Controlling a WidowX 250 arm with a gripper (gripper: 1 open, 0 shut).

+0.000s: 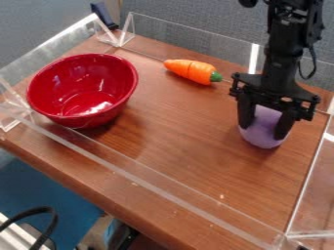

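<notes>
The black gripper point(269, 111) points down at the right side of the wooden table, its fingers around a purple round object point(261, 137) that rests on the tabletop, partly hidden by the fingers. Whether the fingers are closed on it I cannot tell. A red bowl point(81, 77) stands at the left, and an orange toy carrot point(192, 70) with a green top lies toward the back.
Clear low walls point(125, 162) border the wooden table point(170, 146). The middle and front of the tabletop are bare. A black cable point(39, 215) is at the lower left, off the table.
</notes>
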